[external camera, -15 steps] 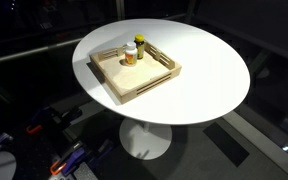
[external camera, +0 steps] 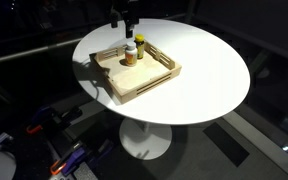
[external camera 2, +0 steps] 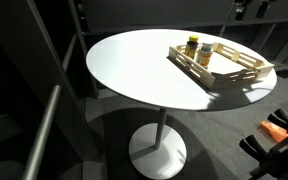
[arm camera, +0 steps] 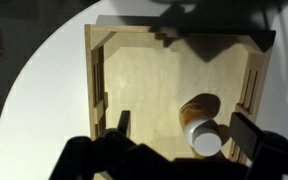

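Observation:
A shallow wooden tray point(external camera: 152, 86) rests on the white round table, with two small bottles standing inside it. One is the white-capped bottle point(external camera: 131, 56) with an orange label; the other, the yellow bottle point(external camera: 139, 47), has a darker cap and stands close beside it. Above the tray's far side hangs my gripper, open and empty. In the wrist view the white-capped bottle point(arm camera: 202, 132) appears between the fingers' directions, nearer the right one, and below them. The yellow bottle does not show clearly there; exterior view 2 shows both, including the yellow bottle point(external camera 2: 191, 46).
The tray's slatted walls point(external camera 2: 239, 76) surround the bottles, and the rest of its floor is bare. Much of the white table point(external camera: 209, 75) is clear. Dark equipment with orange parts point(external camera 2: 276, 131) stands on the floor beyond the table's edge.
My gripper was out of view, and now hangs near the tray. Tray and bottles have not moved.

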